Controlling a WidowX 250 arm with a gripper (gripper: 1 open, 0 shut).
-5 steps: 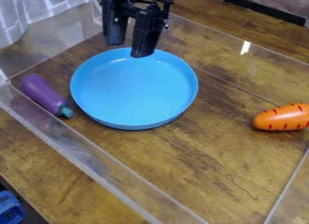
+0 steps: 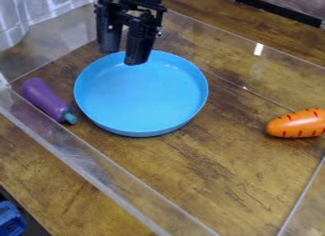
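Observation:
The black gripper [image 2: 124, 47] hangs at the top centre, above the back rim of a round blue plate [image 2: 141, 96]. Its two dark fingers stand apart, with nothing visible between them. A purple toy eggplant [image 2: 46, 99] lies just left of the plate. An orange toy carrot [image 2: 296, 124] with dark stripes lies at the right edge.
The wooden surface [image 2: 203, 183] is bare at the front and back right. Clear plastic walls border it along the left and right. A blue object [image 2: 8, 221] shows at the bottom left corner.
The gripper has shifted a little to the left over the back of the plate. The plate, eggplant and carrot have not moved.

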